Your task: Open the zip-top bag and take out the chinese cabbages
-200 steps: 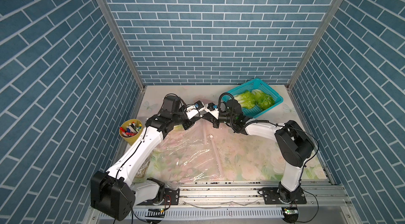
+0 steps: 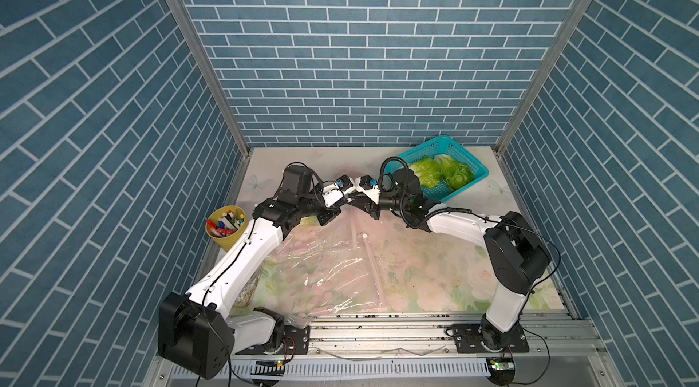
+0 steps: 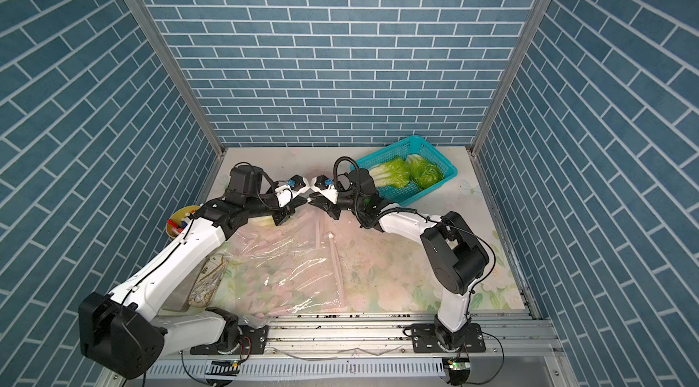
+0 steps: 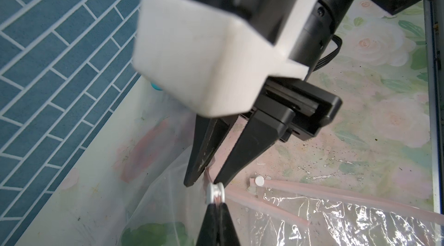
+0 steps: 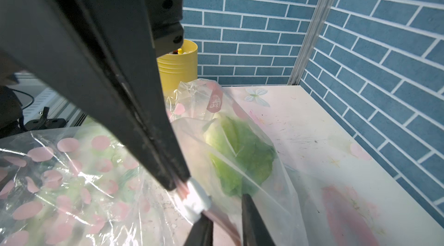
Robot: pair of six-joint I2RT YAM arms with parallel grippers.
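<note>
A clear zip bag [image 2: 327, 270] with pink dots and a pink zip strip lies across the left and middle of the table. A green cabbage [image 5: 240, 153] shows through its plastic in the right wrist view. My left gripper is shut on the zip strip at the white slider [image 4: 215, 192]. Facing it, my right gripper has its fingers [image 5: 253, 222] a little apart, the pink strip running between them. Whether they press on the strip or slider cannot be told. Two more cabbages [image 2: 451, 172] lie in the turquoise basket [image 2: 472, 181].
A yellow bucket [image 2: 231, 240] of coloured items stands at the left edge. Near the front left lies a patterned item [image 3: 209, 279], partly behind my left arm. The table is clear on the right, in front of the basket.
My right gripper has shifted slightly to the right, and its arm's elbow has moved right too. The left arm is nearly still; bag, basket and cabbages look unchanged.
</note>
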